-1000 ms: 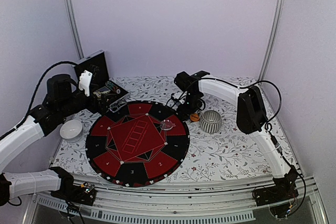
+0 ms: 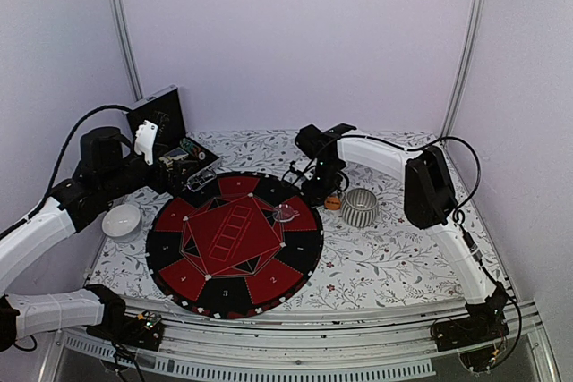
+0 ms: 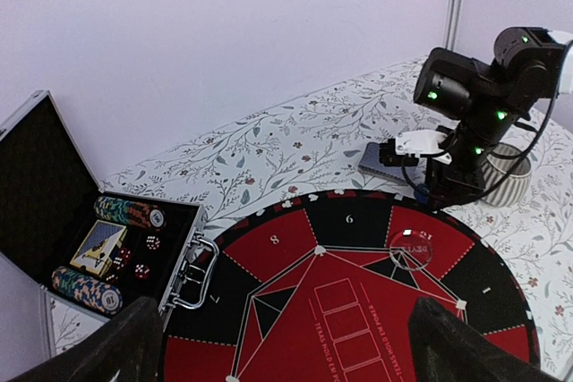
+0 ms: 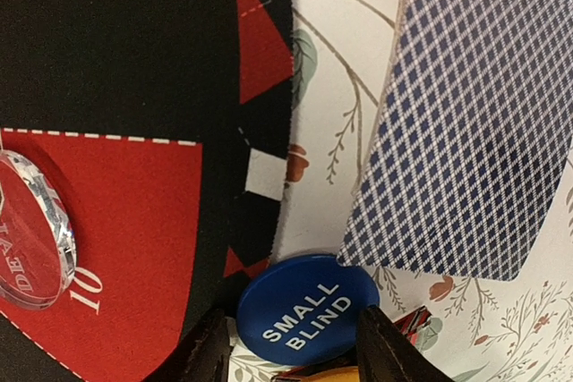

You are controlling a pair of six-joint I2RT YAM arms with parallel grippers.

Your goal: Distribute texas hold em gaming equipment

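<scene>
In the right wrist view a blue SMALL BLIND button [image 4: 309,310] lies at the edge of the mat. The fingers of my right gripper are on either side of it, the right fingertip overlapping its rim; whether they clamp it is unclear. An orange piece [image 4: 333,376] is partly hidden just below. A clear DEALER disc [image 4: 40,230] rests on the mat's red 10 section. Beside the button is a card deck [image 4: 461,123] with a blue checked back. My left gripper is open and empty, above the round poker mat [image 3: 336,221].
An open black case [image 3: 134,248] with chip rolls, a card box and red dice stands at the left. A white bowl [image 2: 122,221] is left of the mat, and a striped cup [image 2: 360,207] stands right of the orange piece. The front right table is clear.
The right gripper has shifted very slightly beside the mat's far right edge. The orange piece by it looks a little displaced, less round than before. The left arm is still.
</scene>
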